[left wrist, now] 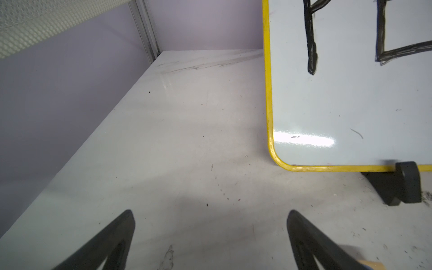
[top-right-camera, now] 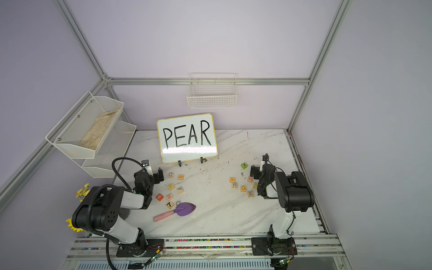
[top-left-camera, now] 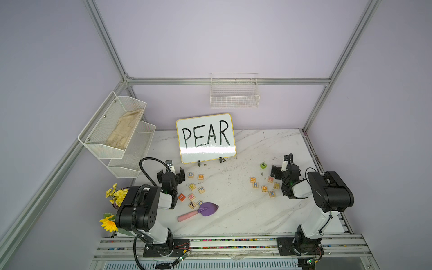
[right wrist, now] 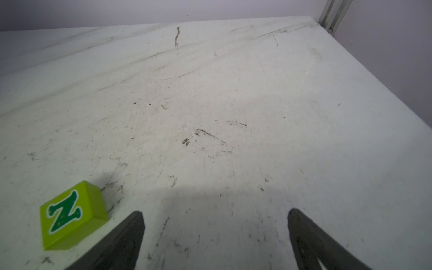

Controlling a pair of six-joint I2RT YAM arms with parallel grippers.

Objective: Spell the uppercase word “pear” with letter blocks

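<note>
Letter blocks lie in two loose groups on the marble table. The left group holds what looks like an E block (top-left-camera: 201,176), a yellow P-like block (top-left-camera: 192,186), an F-like block (top-left-camera: 201,190) and several others. In the right group are an A block (top-left-camera: 252,179), an R block (top-left-camera: 255,185) and several more. My left gripper hangs open and empty left of its group. Open and empty too, my right gripper is by the right group, with a green Z block (right wrist: 67,216) left of its fingers. Some small letters are hard to read.
A whiteboard (top-left-camera: 206,154) reading PEAR stands at the back on black feet. A purple trowel (top-left-camera: 208,209) lies at the front left beside the blocks. Bare table stretches between the two groups and along the front. Wire shelves (top-left-camera: 112,155) hang at left.
</note>
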